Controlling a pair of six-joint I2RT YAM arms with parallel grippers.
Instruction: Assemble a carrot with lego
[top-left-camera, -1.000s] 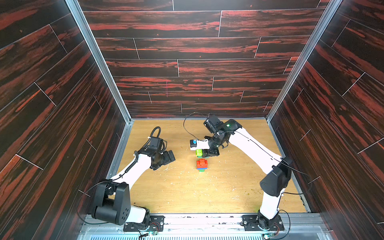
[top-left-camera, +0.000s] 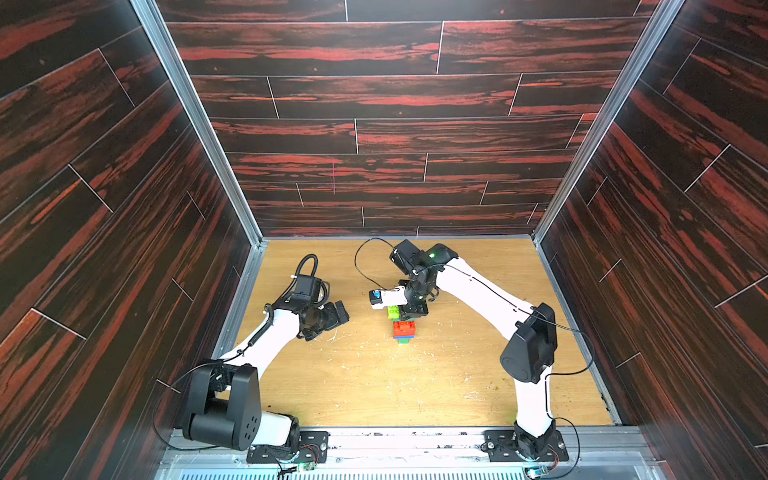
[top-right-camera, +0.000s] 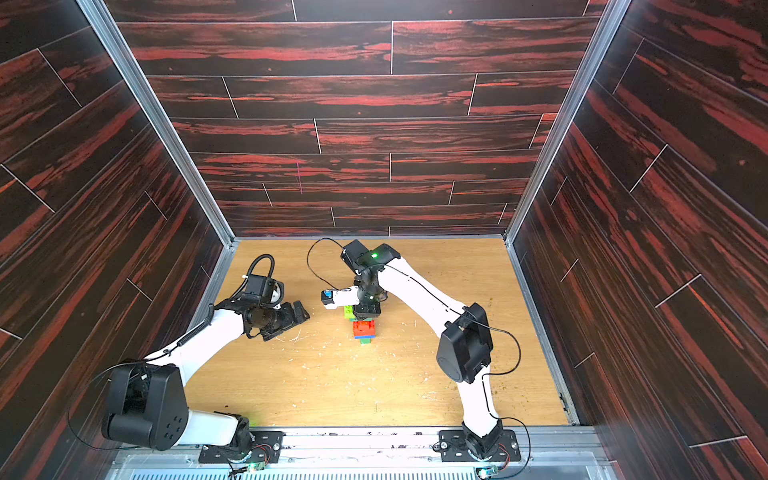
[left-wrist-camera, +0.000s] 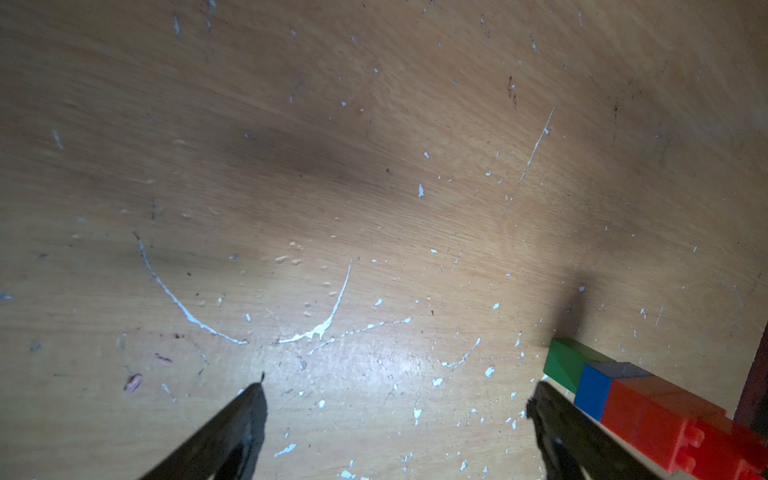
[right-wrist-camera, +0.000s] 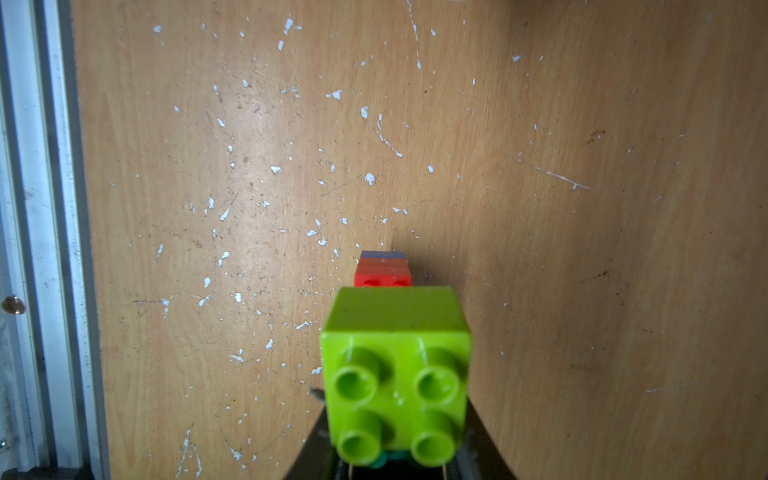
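A lime green brick (right-wrist-camera: 396, 376) with studs is in my right gripper (top-left-camera: 411, 307), which is shut on it; a sliver of teal (right-wrist-camera: 392, 458) shows below it between the fingers. The piece hangs just behind and above a stack on the table. That stack has red bricks (top-left-camera: 404, 329) on top, a blue layer (left-wrist-camera: 593, 390) under them and a green brick (left-wrist-camera: 569, 365) at the bottom. In the right wrist view the lime brick partly covers the stack. Over bare table left of the stack, my left gripper stands open and empty.
The wooden table (top-left-camera: 352, 384) is bare in front and at the right, apart from scratches and pale flecks. A metal rail (right-wrist-camera: 40, 240) runs along its front edge. Dark panelled walls close in the back and sides.
My right gripper has moved left and slightly toward the front with the lime brick, now closer to the red stack. The stack and the left arm look unmoved.
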